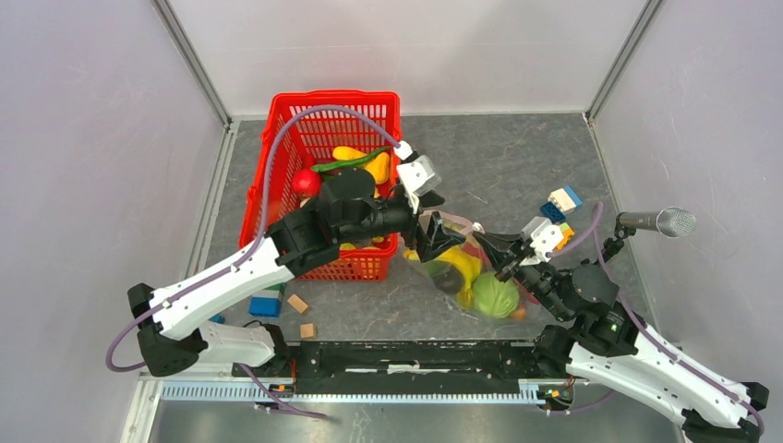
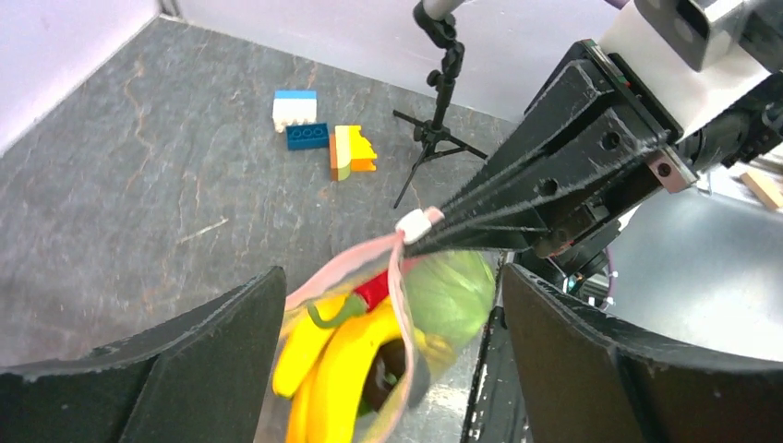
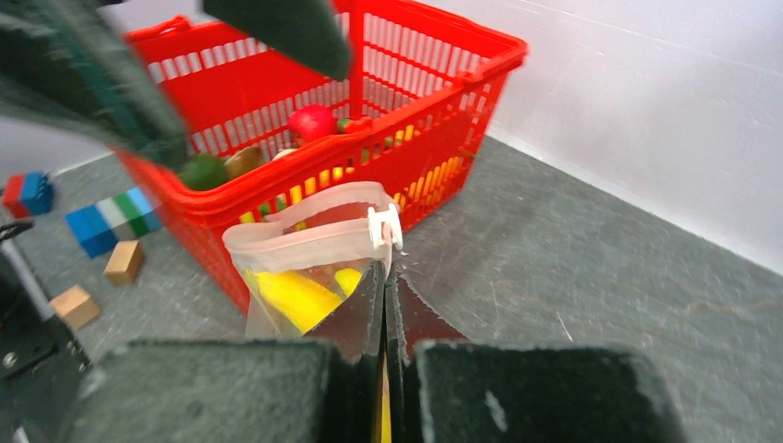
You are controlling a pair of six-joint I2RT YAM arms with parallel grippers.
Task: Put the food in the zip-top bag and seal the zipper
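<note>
The clear zip bag [image 2: 397,305] hangs with its pinkish mouth gaping. In the left wrist view it holds yellow bananas [image 2: 349,388], a red pepper [image 2: 369,293], a green cabbage-like piece [image 2: 451,295] and a dark item. My right gripper is shut on the bag's top edge, just under the white zipper slider [image 3: 384,227]. Left of that, my left gripper stands open, facing the bag's mouth, nothing between its fingers. From above, the left gripper's fingers [image 1: 439,238] hide part of the bag's rim.
A red basket [image 1: 332,100] with more toy food stands at the back left. Toy blocks [image 1: 561,202] and a tripod microphone [image 1: 676,222] are to the right. Blue blocks [image 1: 265,305] and wooden cubes [image 1: 307,330] lie at front left. The back middle floor is clear.
</note>
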